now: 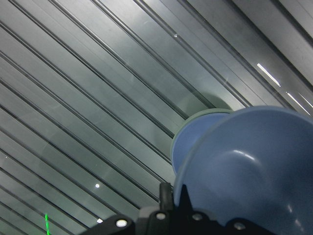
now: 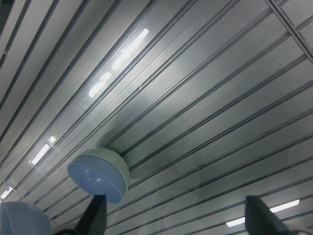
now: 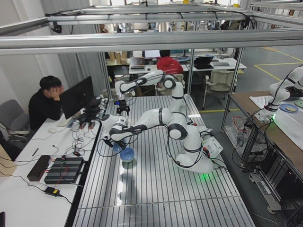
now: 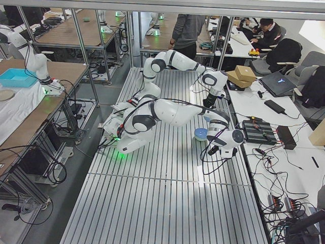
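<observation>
A blue bowl [image 1: 254,181] is in my left gripper, which is shut on its rim. In the left wrist view it partly hides a second blue bowl [image 1: 190,137], nested in a pale green bowl on the slatted table [image 3: 156,198]. The right wrist view shows this stack at lower left and the held bowl at the bottom-left corner. My right gripper is open above the table, its fingers wide apart with nothing between them; in the camera left view it is behind the left arm, raised.
The slatted table is largely clear around the stack and toward its near end. A side desk [image 3: 28,208] with a monitor, cables and black boxes runs along the table's edge. Metal frame posts stand around the table.
</observation>
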